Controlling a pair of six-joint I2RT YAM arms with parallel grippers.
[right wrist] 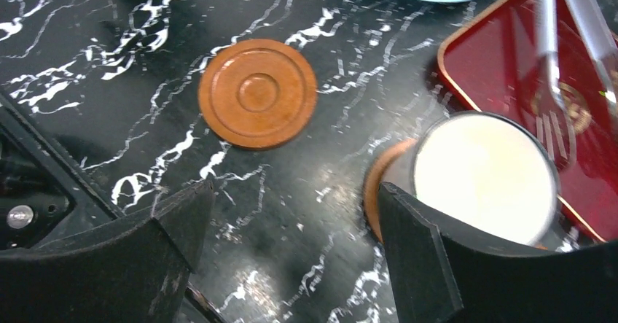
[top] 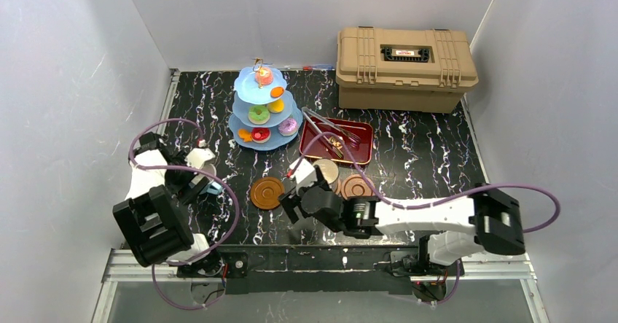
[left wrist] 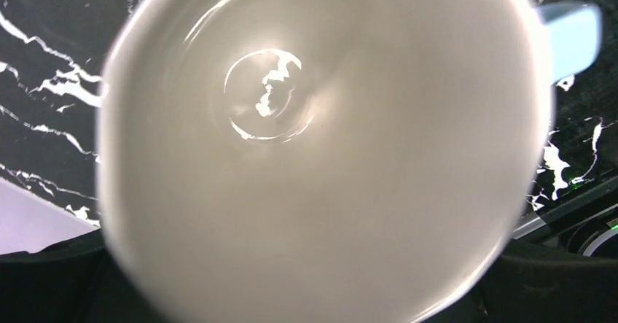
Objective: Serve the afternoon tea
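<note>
A cup with a blue handle [top: 214,188] is at the left side of the table. Its pale interior [left wrist: 328,155] fills the left wrist view. My left gripper is open, with its fingers on either side of this cup. A second, cream-lined cup [right wrist: 481,181] stands on a brown coaster [right wrist: 377,181]. The right gripper is open and empty, with its right finger in front of that cup. An empty brown coaster [top: 267,192] lies between the two arms; another coaster [top: 356,185] is partly covered by the right arm.
A blue three-tier stand [top: 267,142] holds toy sweets at the back. The red tray [top: 362,135] carries tongs and cutlery. A tan toolbox [top: 401,100] occupies the back right. Black marble at the right is clear.
</note>
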